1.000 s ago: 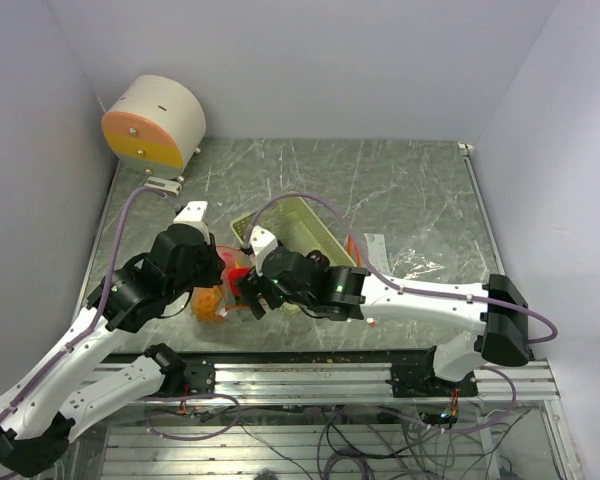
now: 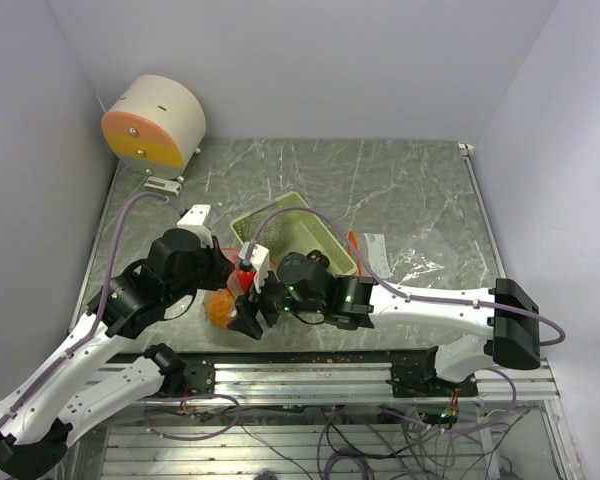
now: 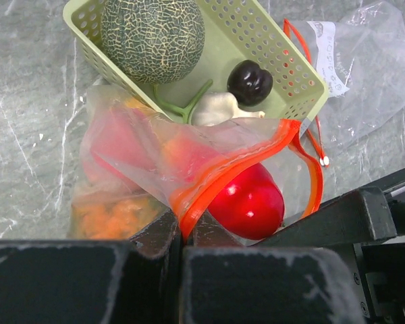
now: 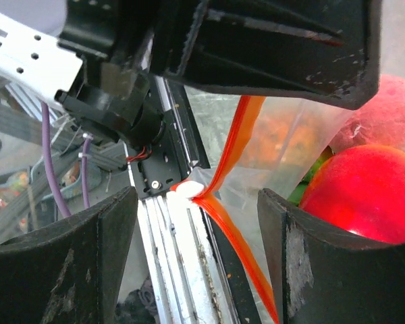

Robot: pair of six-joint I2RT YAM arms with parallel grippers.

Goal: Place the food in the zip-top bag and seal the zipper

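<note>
In the left wrist view, my left gripper is shut on the orange-edged rim of a clear zip bag (image 3: pixel 125 145). Pinkish and orange food shows through the film. A shiny red vegetable (image 3: pixel 248 201) sits in the bag's mouth between the orange zipper strips (image 3: pixel 219 172). From the lower right, one dark finger (image 3: pixel 341 219) of my right gripper reaches close under it. In the right wrist view, my right gripper stands part open. The bag's orange edge (image 4: pixel 233 239) crosses the gap between its fingers, and the red vegetable (image 4: pixel 364 192) lies beyond its right finger.
Behind the bag stands a green basket (image 3: pixel 293 64) holding a netted melon (image 3: pixel 152 37), a dark round vegetable (image 3: pixel 249 83) and a whitish piece (image 3: pixel 219 109). Another clear bag (image 3: pixel 368 74) lies flat to its right. The back right of the table (image 2: pixel 425 190) is clear.
My right gripper has shifted slightly toward the near edge of the table. The left gripper moved slightly right with the bag's rim.
</note>
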